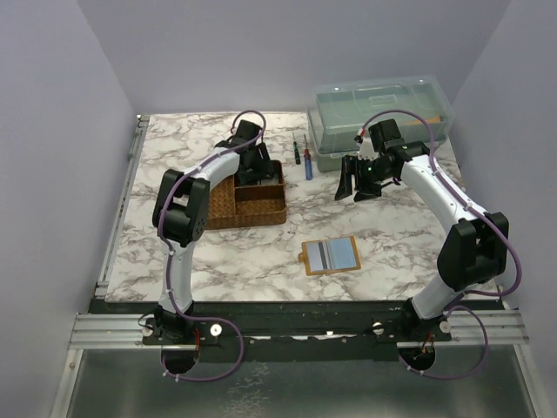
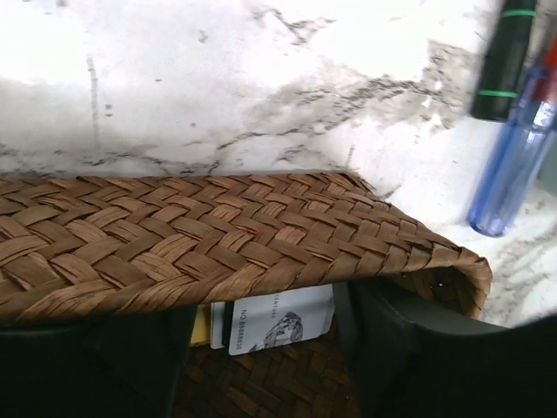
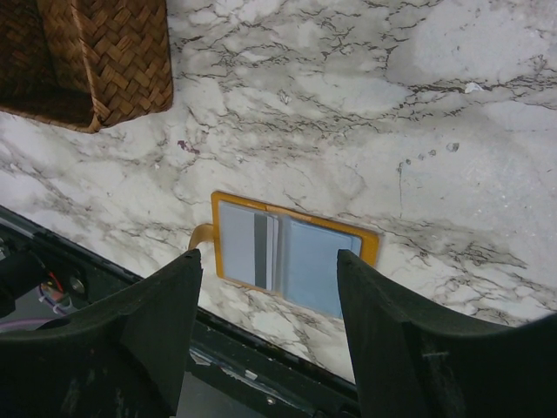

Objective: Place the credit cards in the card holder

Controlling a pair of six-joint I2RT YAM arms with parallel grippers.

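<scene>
In the left wrist view a white credit card (image 2: 283, 320) lies in a compartment of the woven basket (image 2: 218, 231), with a yellow card (image 2: 202, 326) and a pale edge beside it. My left gripper (image 1: 255, 177) reaches down into that compartment, its fingers part open around the cards; no grip on a card shows. The basket's far wall hides part of them. The open card holder (image 3: 283, 252), tan-edged with clear pockets and a dark stripe, lies flat on the table. My right gripper hangs open and empty above the table.
Two screwdrivers, a dark green one (image 1: 297, 155) and a blue one (image 1: 308, 164), lie right of the basket. A clear green-lidded box (image 1: 379, 109) stands at the back right. Bare marble surrounds the card holder.
</scene>
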